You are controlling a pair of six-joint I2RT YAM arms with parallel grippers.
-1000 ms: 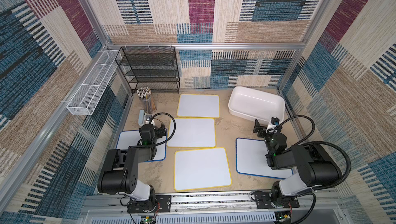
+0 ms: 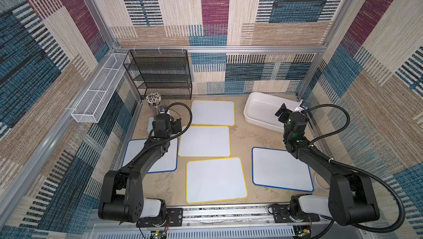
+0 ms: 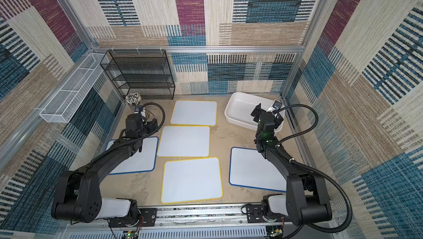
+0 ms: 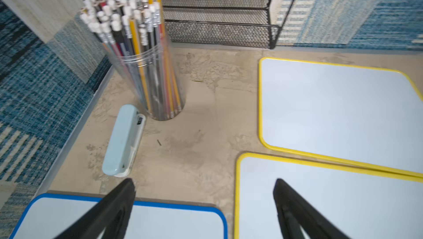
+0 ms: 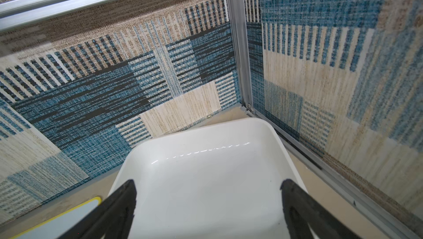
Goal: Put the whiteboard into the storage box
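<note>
Several white whiteboards lie flat on the table. Three have yellow edges: back (image 2: 212, 113), middle (image 2: 204, 141) and front (image 2: 216, 180). Two have blue edges, one at the right (image 2: 282, 168) and one at the left (image 2: 169, 159), partly under my left arm. The white storage box (image 2: 264, 109) at the back right looks empty where its inside shows. Above its near side is my right gripper, open, with nothing between its fingers. My left gripper is open and empty too, above the gap between the left blue-edged board and the middle yellow-edged one.
A clear cup of pencils (image 4: 154, 71) and a light blue stapler (image 4: 121, 139) stand at the back left. Behind them is a black mesh rack (image 2: 159, 73). A white wire basket (image 2: 99, 89) hangs along the left wall. Bare table shows between the yellow-edged boards and the right side.
Both arms have reached forward. My right gripper has gone from in front of the box to above it; the left has risen and come toward the pencil cup. Boards and box have not moved.
</note>
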